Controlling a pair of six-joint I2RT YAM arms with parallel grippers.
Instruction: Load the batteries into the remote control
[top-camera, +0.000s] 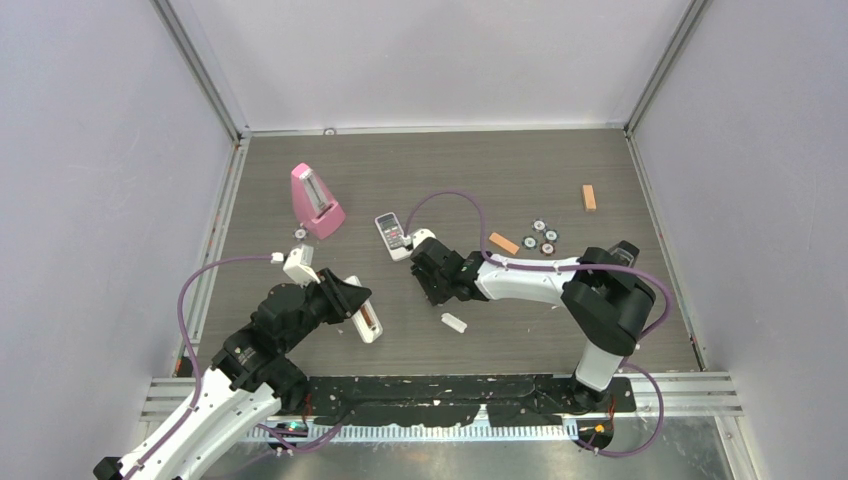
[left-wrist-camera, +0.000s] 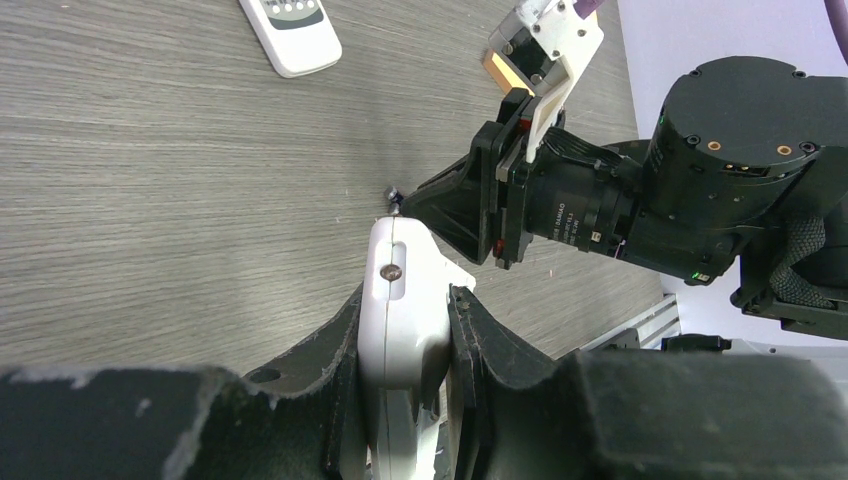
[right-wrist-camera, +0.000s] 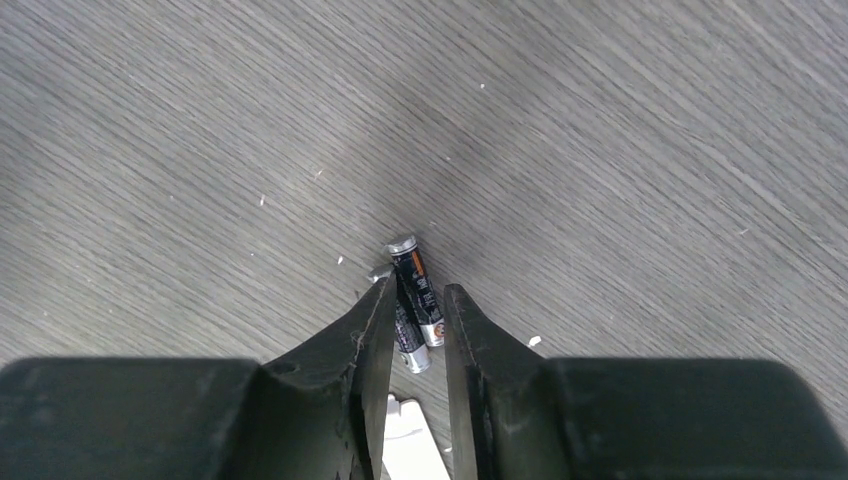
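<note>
My left gripper (top-camera: 350, 298) is shut on a white remote control (top-camera: 367, 320), which fills the lower middle of the left wrist view (left-wrist-camera: 402, 320). My right gripper is low over the table, its fingers at two dark batteries with silver ends (right-wrist-camera: 419, 290) lying side by side; whether it grips one is hard to make out. The white battery cover (top-camera: 453, 322) lies just in front of the right gripper, and also shows at the bottom of the right wrist view (right-wrist-camera: 414, 450).
A second white remote (top-camera: 390, 236) lies behind the right gripper. A pink object (top-camera: 316, 205) stands back left. Orange blocks (top-camera: 589, 197) and several small round parts (top-camera: 548, 248) lie to the right. The back middle of the table (top-camera: 440, 160) is clear.
</note>
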